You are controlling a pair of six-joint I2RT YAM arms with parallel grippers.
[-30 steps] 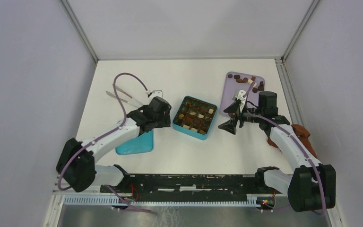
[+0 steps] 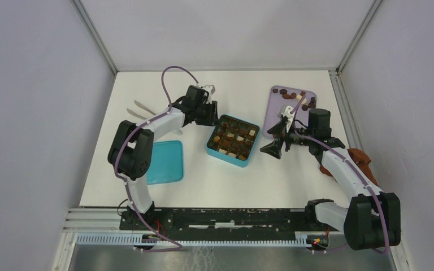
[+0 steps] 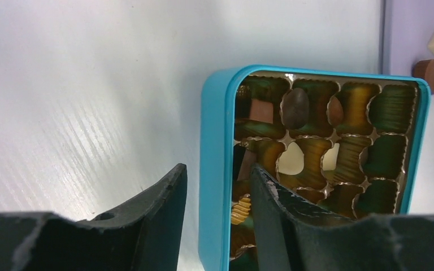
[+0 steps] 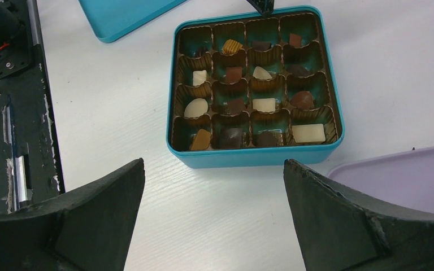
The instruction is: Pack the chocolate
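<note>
The blue box [image 2: 211, 151] stands mid-table, its gold insert holding brown, cream and caramel chocolates in many compartments. In the left wrist view, several cells towards the right look empty. My left gripper is part open at the box's edge. One finger shows outside the blue wall [image 3: 216, 141], the other over the chocolate cells. The box wall runs through the gap, but whether it is touched cannot be told. My right gripper stands open beside the box with nothing between its fingers. A white rectangular chocolate [image 4: 308, 133] sits in a corner cell.
The purple tray [image 2: 273, 110] at the back right carries several loose chocolates [image 2: 293, 95]. A blue lid-like tray [image 2: 166, 165] lies flat at the left. Pale utensils [image 2: 138, 113] rest behind it, and a brown cloth [image 2: 361, 161] is at the right edge.
The left arm has swung from over the blue lid-like tray, to the right and back, up to the box's edge. The right arm and the box have stayed put.
</note>
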